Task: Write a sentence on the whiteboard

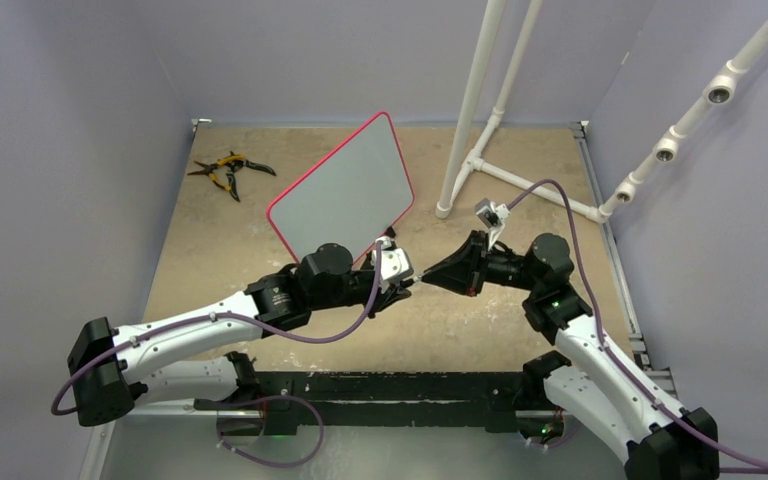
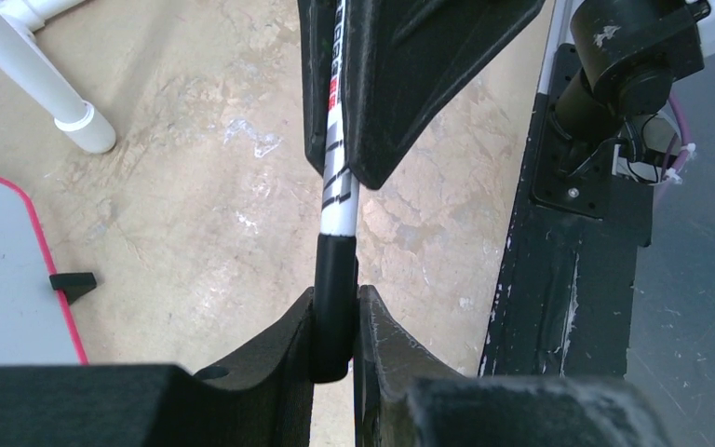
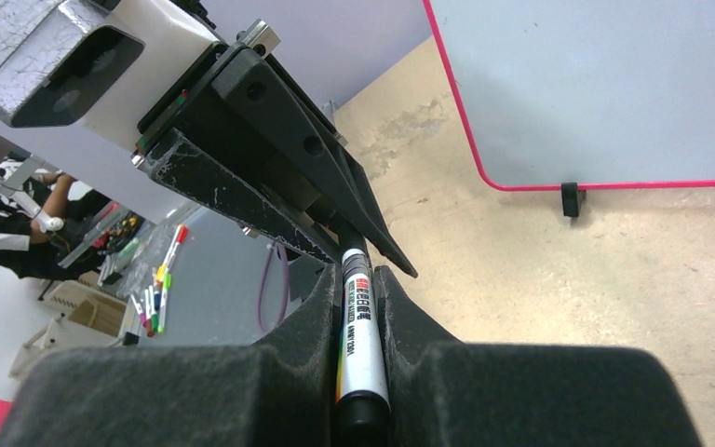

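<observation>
A white marker (image 2: 339, 200) with a black cap (image 2: 333, 298) runs between the two grippers. My right gripper is shut on its barrel; in the left wrist view its black fingers hold the upper part. My left gripper is at the capped end, fingertips close around the cap; whether it grips is unclear. In the top view the left gripper (image 1: 410, 280) and right gripper (image 1: 426, 276) meet tip to tip near the middle. The whiteboard (image 1: 342, 185) with a red rim stands behind the left arm.
Pliers (image 1: 230, 170) lie at the back left. A white pipe stand (image 1: 530, 185) occupies the back right. The beige table (image 1: 400, 340) is clear along the front. Loose markers show outside the workspace in the right wrist view.
</observation>
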